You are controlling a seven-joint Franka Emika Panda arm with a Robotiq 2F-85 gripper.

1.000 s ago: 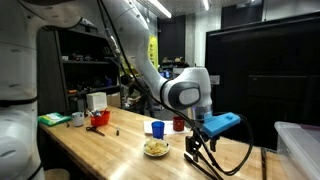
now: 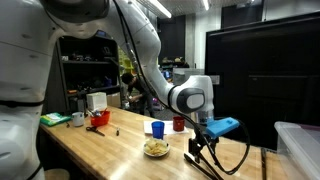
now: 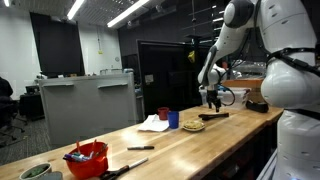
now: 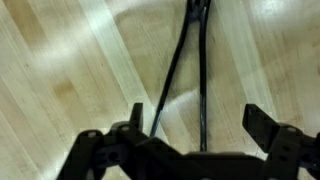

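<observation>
Black tongs [image 4: 202,70] lie on the wooden table, their two long arms running between the fingers in the wrist view. My gripper stands open above them, one finger on each side, touching neither arm as far as I can see. In exterior view 1 the gripper [image 2: 206,152] points down over the tongs [image 2: 203,168] on the table's right half. The near ends of the tongs are hidden behind the gripper body in the wrist view.
A bowl of yellow food [image 2: 156,147] sits left of the gripper, with a blue cup [image 2: 158,129] and red mug [image 2: 179,124] behind it. A red basket [image 3: 86,158] stands at the far end. A clear bin [image 2: 300,145] is at the right.
The gripper has shifted slightly right and lower, staying over the tongs. The objects on the table have not moved.
</observation>
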